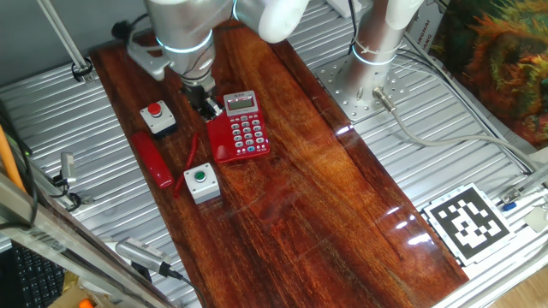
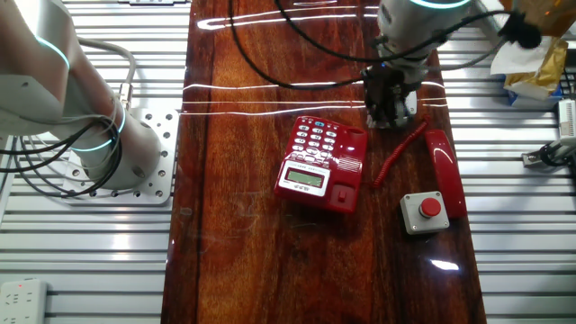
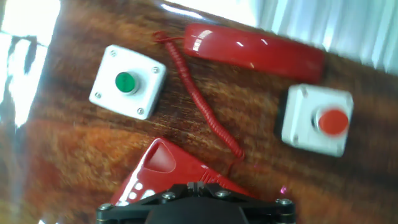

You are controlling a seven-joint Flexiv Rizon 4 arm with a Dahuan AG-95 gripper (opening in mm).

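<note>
A red desk phone [image 1: 239, 128] with a grey keypad and small display lies on the wooden table. Its handset [image 3: 255, 53] is off the base, lying apart near the table's edge, with the coiled cord [image 3: 202, 102] between them. My gripper [image 1: 211, 112] points down by the phone's handset side; the wrist view has the gripper at the bottom edge, in front of the red base. Its fingers look together, with nothing visible between them. Whether they touch the phone cannot be made out.
A box with a green button [image 3: 126, 82] and one with a red button [image 3: 333, 122] stand near the handset. Bare wood [image 1: 300, 205] fills much of the table. A black-and-white marker board [image 1: 468, 224] lies at one corner.
</note>
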